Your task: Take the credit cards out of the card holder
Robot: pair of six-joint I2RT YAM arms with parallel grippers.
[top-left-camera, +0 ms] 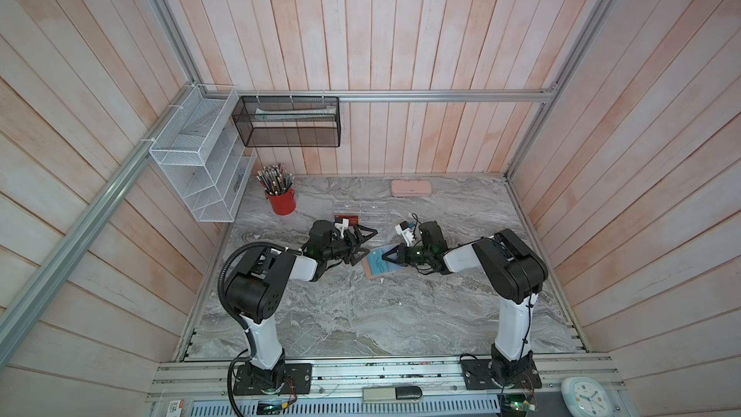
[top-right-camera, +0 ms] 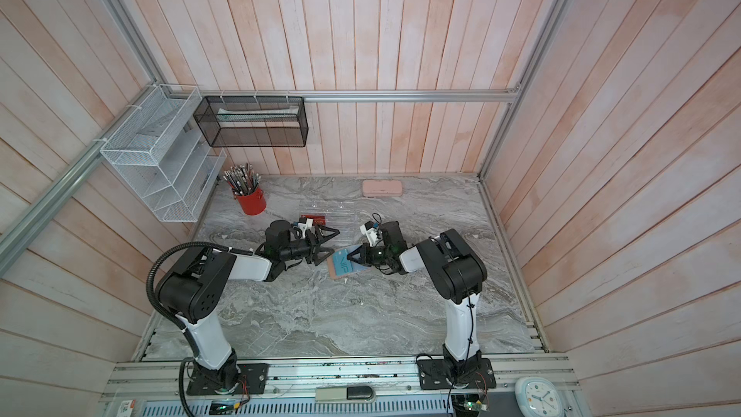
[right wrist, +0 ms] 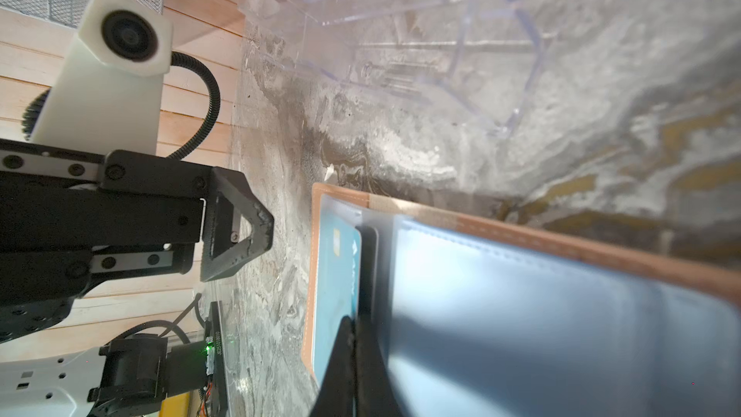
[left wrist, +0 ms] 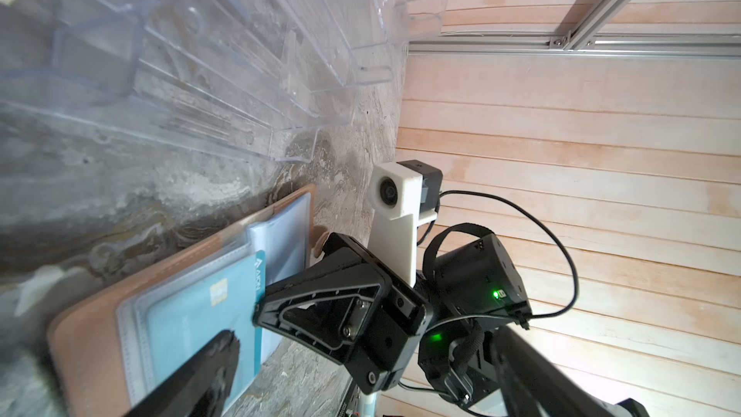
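The tan card holder [left wrist: 88,339] lies spread on the marble table, its clear sleeves [right wrist: 525,316] facing up. A light blue card sits in a sleeve at its left side, and a dark strip [right wrist: 372,262] shows along that card's edge in the right wrist view. My right gripper is shut, tips down on the holder by this edge; whether anything thin is between them is hidden. Just left of the holder, my left gripper [top-left-camera: 371,242] stands open and empty, its fingers [left wrist: 212,374] apart.
Behind the holder stand clear plastic trays [left wrist: 231,108], one with a red box [top-right-camera: 312,219]. A red brush pot [top-left-camera: 282,202] is at back left, a pink case [top-left-camera: 410,187] at the back. The front table area is clear.
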